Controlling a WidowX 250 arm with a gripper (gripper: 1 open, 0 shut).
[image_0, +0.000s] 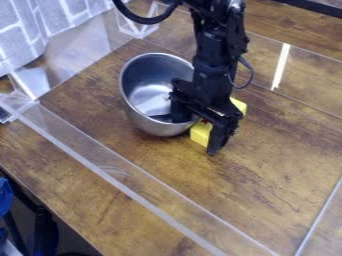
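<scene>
A steel pot rests on the wooden table, left of centre. My black gripper is low at the pot's right side, its body overlapping the pot's rim. A yellow object lies beside the pot, partly hidden behind and under the gripper's fingers. The dark fingers blend together, so I cannot tell whether they are shut on anything.
The bare wooden table is clear in front and to the right. Transparent walls or strips edge the work area. A pale crumpled cloth is at the top left, and something blue is at the left edge.
</scene>
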